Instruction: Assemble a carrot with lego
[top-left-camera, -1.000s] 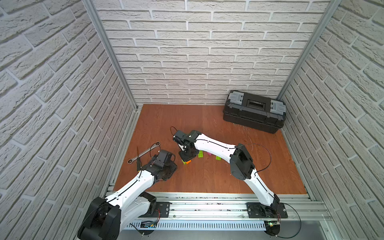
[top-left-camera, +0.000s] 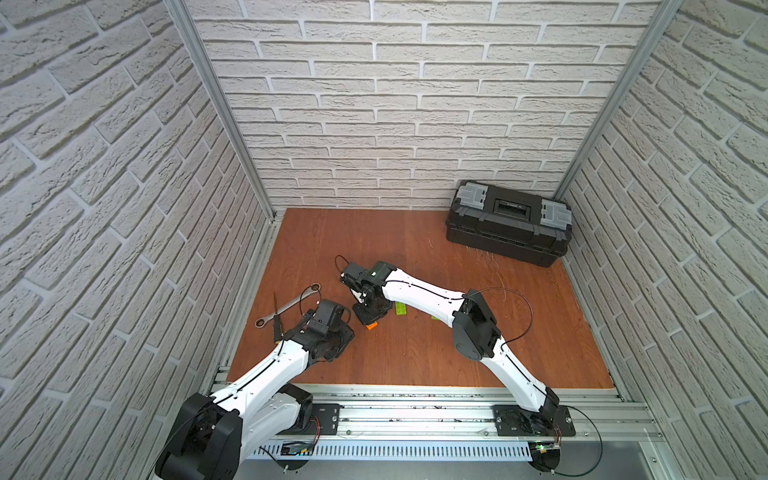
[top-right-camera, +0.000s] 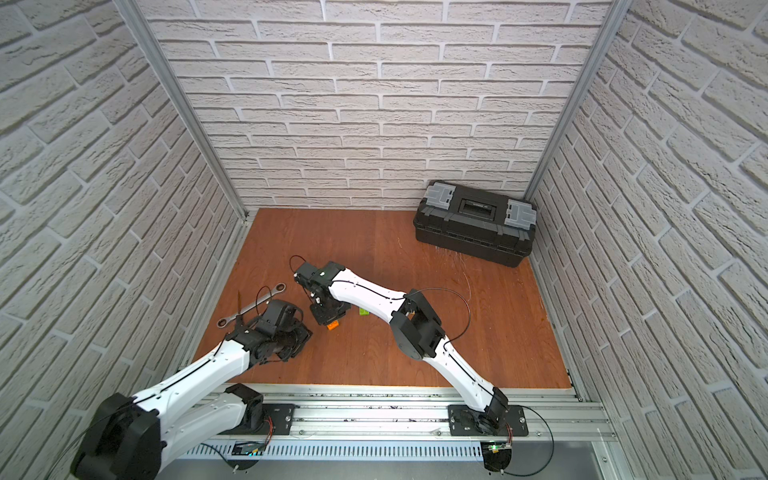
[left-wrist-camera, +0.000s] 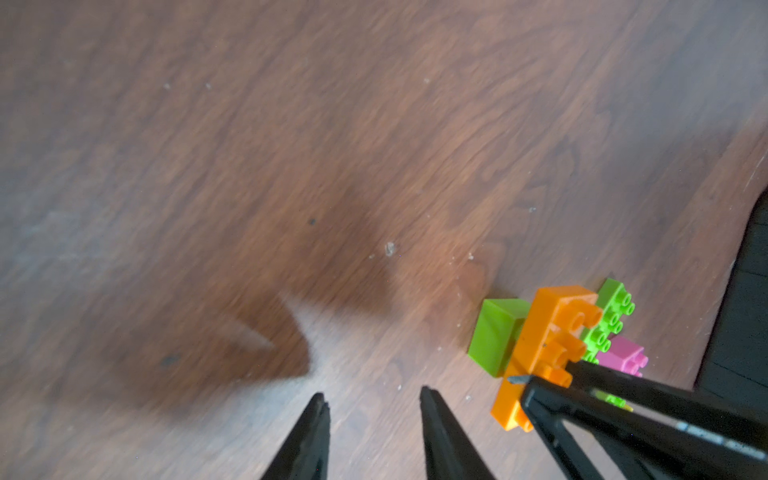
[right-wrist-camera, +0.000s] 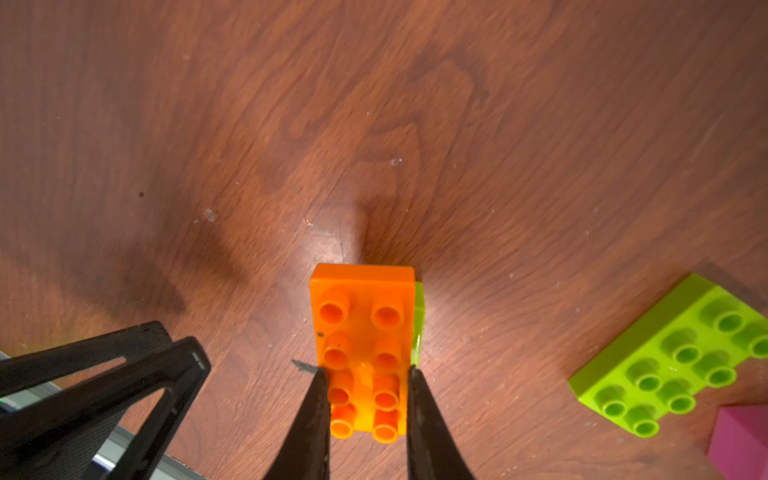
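An orange 2x4 brick lies over a green brick, which shows at its side and also appears in the left wrist view (left-wrist-camera: 492, 340). My right gripper has its fingertips at both sides of the orange brick; whether they press on it I cannot tell. My left gripper stands open over bare wood, left of the bricks, with nothing between its fingertips. Another green brick (right-wrist-camera: 664, 360) and a pink brick (right-wrist-camera: 740, 440) lie to the right.
A closed black toolbox (top-left-camera: 508, 224) stands at the back right. A wrench (top-left-camera: 288, 304) and a dark tool lie at the left, beside my left arm. The back middle and right front of the table are clear. The two grippers are close together.
The right gripper and arm have shifted slightly left over the last second, and the orange brick now covers more of the green one beside it. The left arm looks still.
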